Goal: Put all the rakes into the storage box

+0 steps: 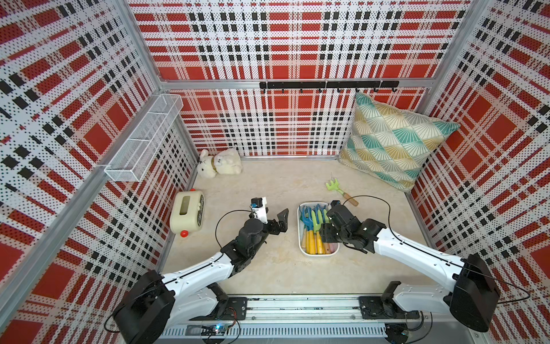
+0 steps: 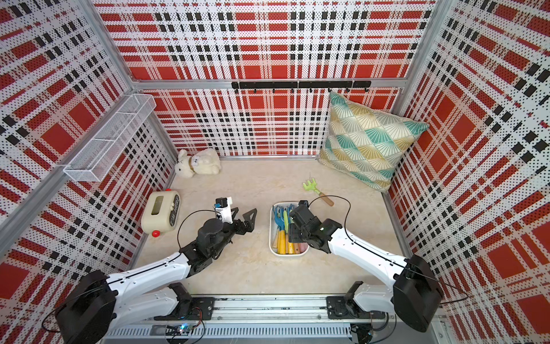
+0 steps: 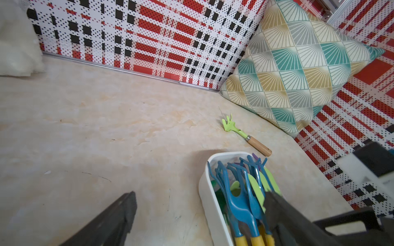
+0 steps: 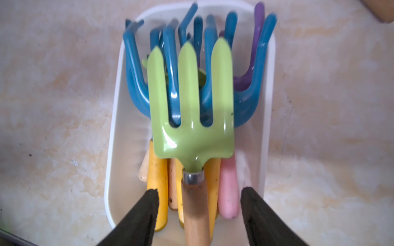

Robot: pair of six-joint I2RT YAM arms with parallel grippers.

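Note:
The white storage box (image 4: 267, 135) stands on the table, filled with several tools, among them blue rakes (image 4: 246, 106) with yellow handles. On top of these lies a light green fork (image 4: 192, 143) with a wooden handle. My right gripper is over the box, part open, its fingers on either side of that handle with gaps showing. A light green rake (image 1: 334, 185) with a wooden handle rests on bare table behind the box. Left of the box, my left gripper hangs open with nothing between its fingers.
A patterned cushion (image 1: 395, 140) leans in the back right corner, close to the loose rake. A white plush toy (image 1: 222, 162) lies at the back left, with a cream toaster-like toy (image 1: 187, 211) in front of it. The table's middle back is clear.

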